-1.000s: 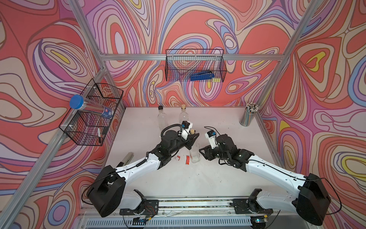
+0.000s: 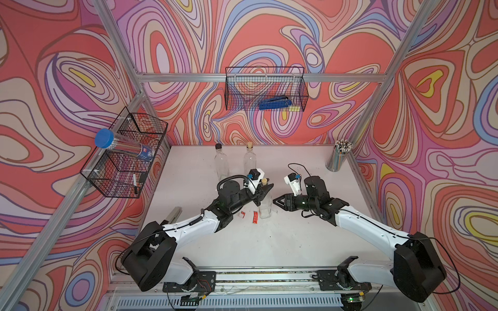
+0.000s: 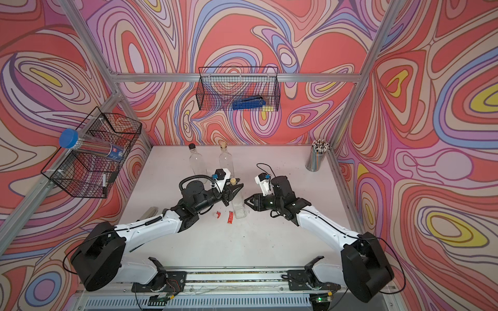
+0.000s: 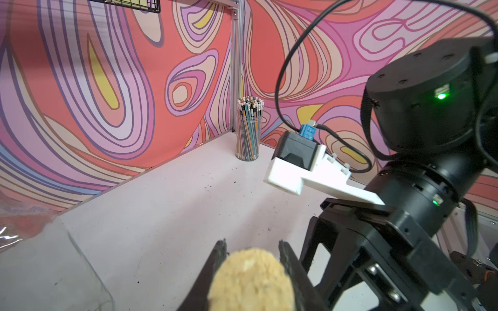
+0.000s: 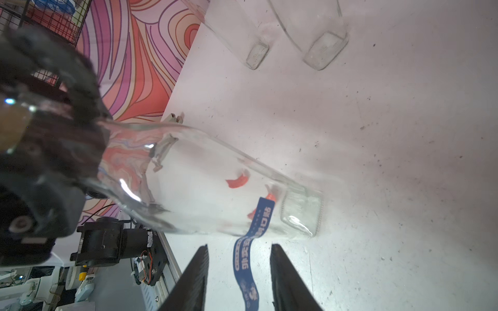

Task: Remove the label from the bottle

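Note:
A clear square bottle (image 5: 207, 181) with a cork stopper (image 4: 252, 282) is upright near the table's middle in the top views. My left gripper is shut around its neck just under the cork. In the right wrist view, a blue label strip (image 5: 242, 261) with white lettering clings to the bottle near its base, its lower part hanging free. My right gripper is beside the bottle, its fingers apart on either side of the loose strip; a gap shows on both sides. Whether the bottle's base touches the table is hard to tell.
Two red scraps, one larger (image 2: 255, 216) and one small (image 2: 242, 213), lie left of the bottle. Behind stand two more clear bottles, black-capped (image 2: 221, 163) and corked (image 2: 250, 159). A pencil holder (image 2: 338, 157) occupies the back right. The front of the table is free.
My right gripper has shifted slightly up and right in the top left view and turned more level. The left gripper and the bottle's cork have moved slightly right and down.

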